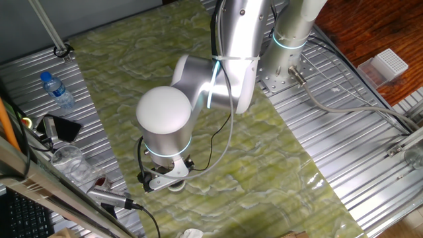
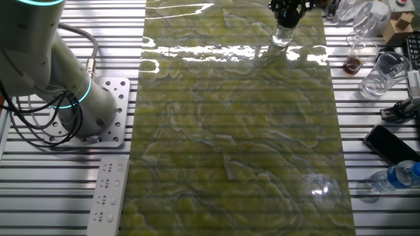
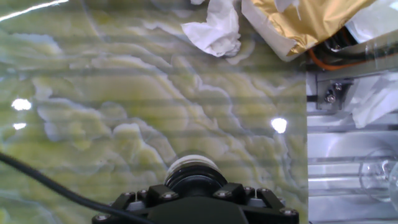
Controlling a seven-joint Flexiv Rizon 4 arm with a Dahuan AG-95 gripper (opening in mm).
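Note:
My gripper (image 2: 289,13) is at the top edge of exterior view 2, over the green marbled mat. It is shut on a small clear container (image 2: 283,35), whose transparent lower part shows beneath the dark fingers. From the wrist camera, a pale round rim (image 3: 194,160) with a dark middle sits between the finger linkages at the bottom. In exterior view 1 the same round piece (image 1: 176,188) shows just under the gripper (image 1: 165,180). Whether the container's base touches the mat is hard to tell.
Crumpled white tissue (image 3: 217,28) and a gold-and-white packet (image 3: 305,22) lie ahead in the wrist view. Beside the mat are glassware (image 2: 384,75), a phone (image 2: 392,145) and a water bottle (image 2: 397,177). The mat's middle (image 2: 236,131) is bare.

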